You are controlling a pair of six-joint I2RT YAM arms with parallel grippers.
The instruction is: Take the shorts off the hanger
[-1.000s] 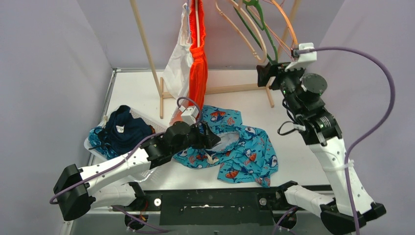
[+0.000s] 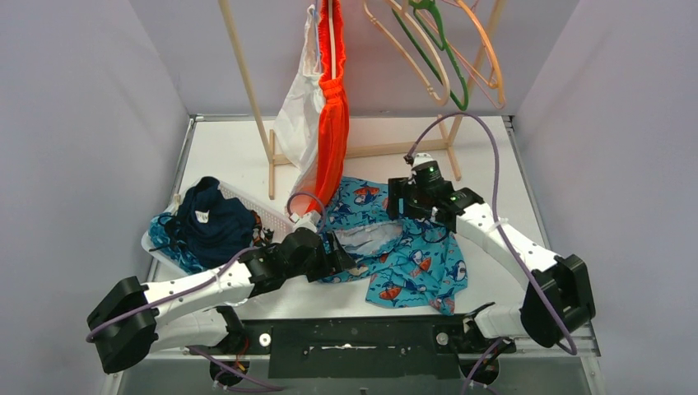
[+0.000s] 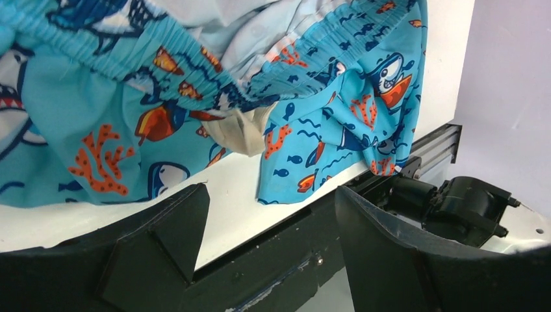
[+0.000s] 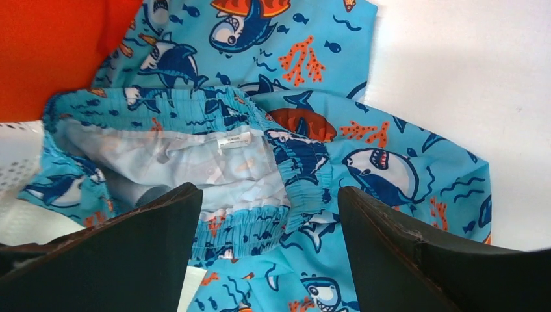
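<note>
Blue shark-print shorts lie crumpled on the white table, off any hanger. Their elastic waist gapes, and the pale lining shows. My right gripper stands open above the waistband, with no cloth pinched. Over the front left part of the shorts is my left gripper, also open and empty. A cream drawstring end pokes out below the waistband in the left wrist view. Overhead hang a bare cream hanger, a green hanger and orange shorts on another hanger.
A white basket holding dark and blue clothes stands at the left. White shorts hang beside the orange ones. The wooden rack's base bar crosses the back. Bare table lies to the right.
My right gripper has come down from beside the hangers, moving left to the shorts. My left gripper has shifted slightly left and toward the front. Both have stayed open, and the shorts look unmoved.
</note>
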